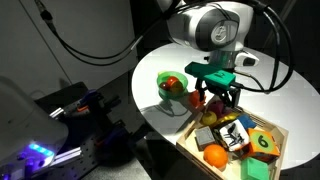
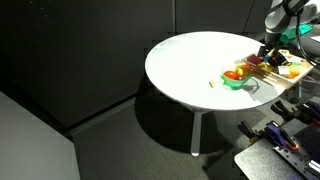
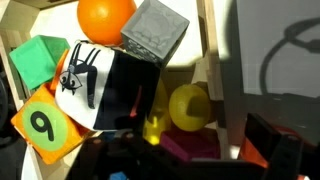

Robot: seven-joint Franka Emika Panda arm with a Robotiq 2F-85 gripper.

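Observation:
My gripper is open above the inner end of a wooden tray (image 1: 186, 143). Between its spread fingers, in the wrist view, are a round yellow fruit (image 3: 189, 107) and a magenta block (image 3: 190, 146), both lying in the tray. Neither is held. Just outside the tray wall sits a red block (image 1: 197, 98), partly hidden by the right finger (image 3: 262, 138) in the wrist view. Also in the tray are an orange ball (image 3: 105, 18), a grey cube (image 3: 155, 30), a picture block (image 3: 105, 85), an orange number block (image 3: 47, 125) and a green block (image 3: 38, 60).
A green bowl (image 1: 165, 92) with red fruit stands left of the tray on the white round table (image 1: 150, 70). The table's far side is clear. In exterior view 2 the arm (image 2: 284, 22) and tray are at the right edge.

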